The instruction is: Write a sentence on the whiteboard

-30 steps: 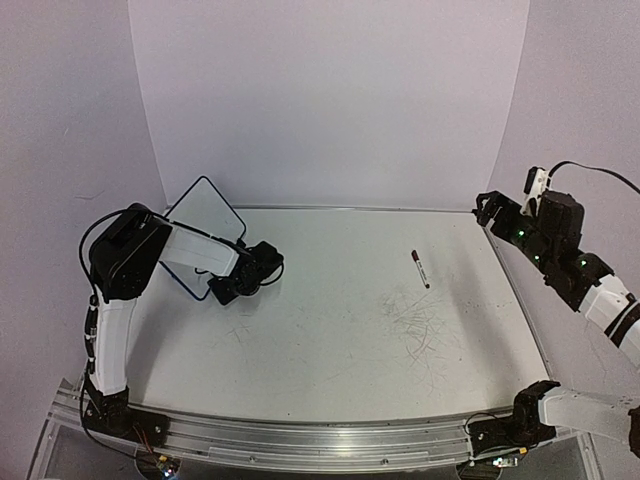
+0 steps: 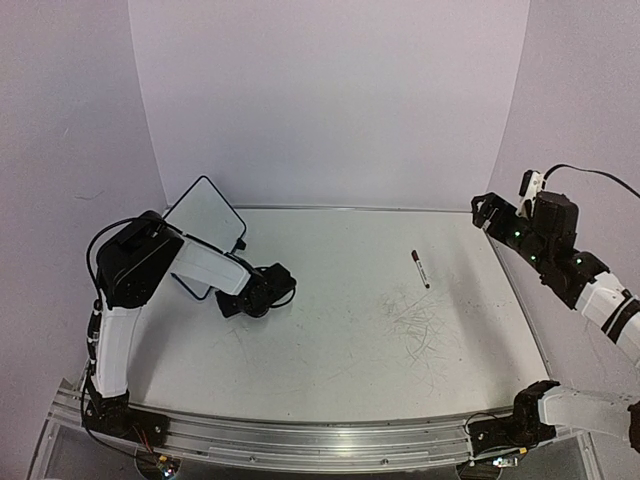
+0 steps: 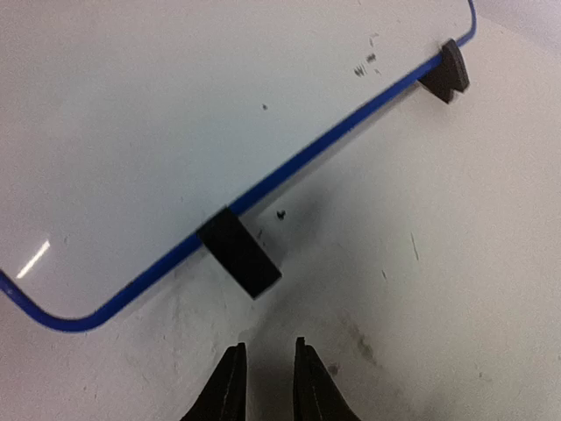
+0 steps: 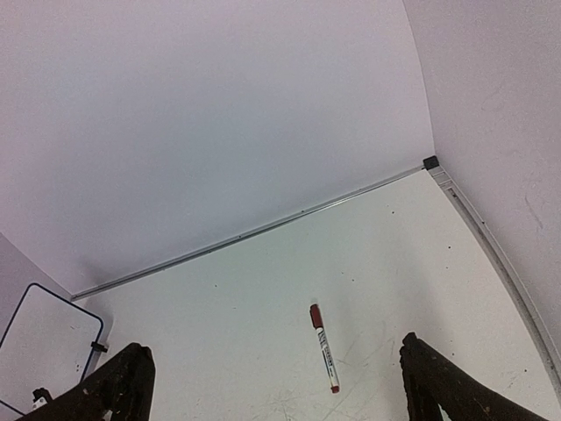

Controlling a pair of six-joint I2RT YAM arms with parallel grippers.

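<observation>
Leaning in the back left corner is the whiteboard (image 2: pixel 203 217), its lower part partly behind my left arm in the top view. In the left wrist view its blue edge (image 3: pixel 302 158) runs diagonally above my left gripper. That gripper's fingers stand a little apart, with nothing between them. A red-capped marker (image 2: pixel 420 269) lies on the table right of centre. My right gripper is wide open and empty, raised at the far right; in the right wrist view the marker (image 4: pixel 324 349) shows beyond its fingers (image 4: pixel 131 379).
Two dark clips, a near block (image 3: pixel 239 252) and a farther one (image 3: pixel 447 72), sit on the board's edge. Walls (image 2: pixel 330 100) close in the back and sides. Faint scratches mark the table (image 2: pixel 340 340), whose middle is otherwise clear.
In the top view my left gripper has shifted a little to the right and toward the front. My right arm has barely moved. Marker and whiteboard stay where they were.
</observation>
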